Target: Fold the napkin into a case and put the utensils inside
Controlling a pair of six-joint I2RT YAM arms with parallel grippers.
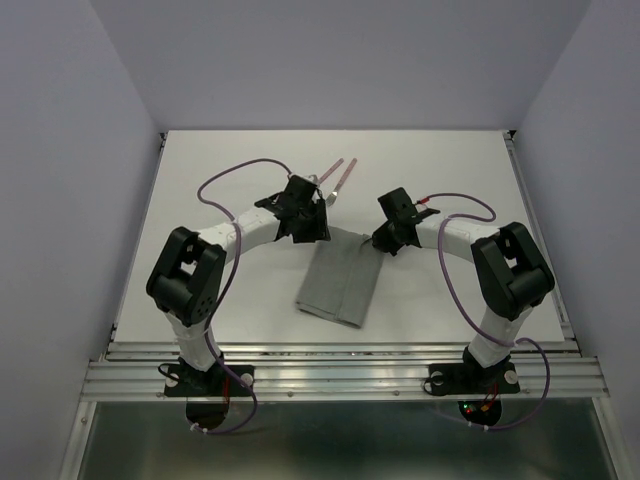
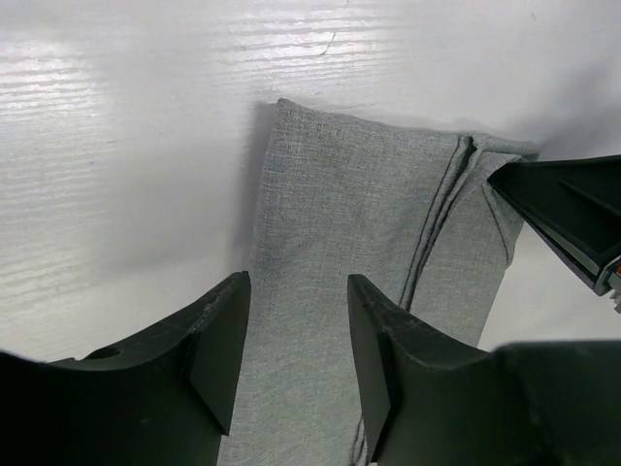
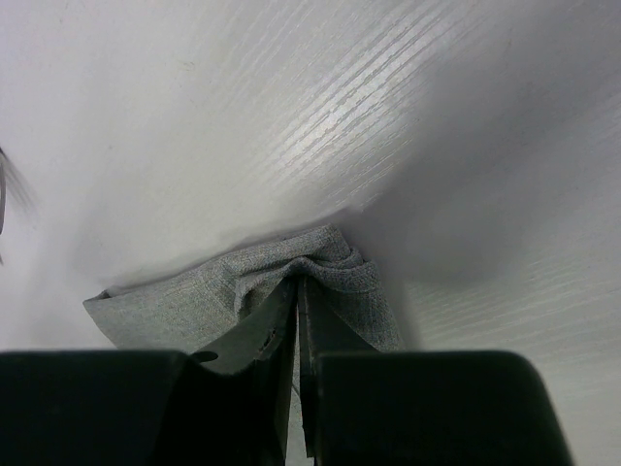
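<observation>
The grey napkin lies on the white table as a long rectangle, its left layer spread flat and a fold line running lengthwise. Over its far left part is my left gripper, fingers part open, with the napkin below and nothing gripped between the fingers. At the far right corner, my right gripper is shut on bunched napkin fabric, which is raised into small folds there. Two utensils with pink handles, a fork and another one, lie beyond the napkin; the left arm partly hides the second.
Free table shows left of the napkin and also to its right. Grey walls stand at the back and sides. A metal rail runs along the front edge.
</observation>
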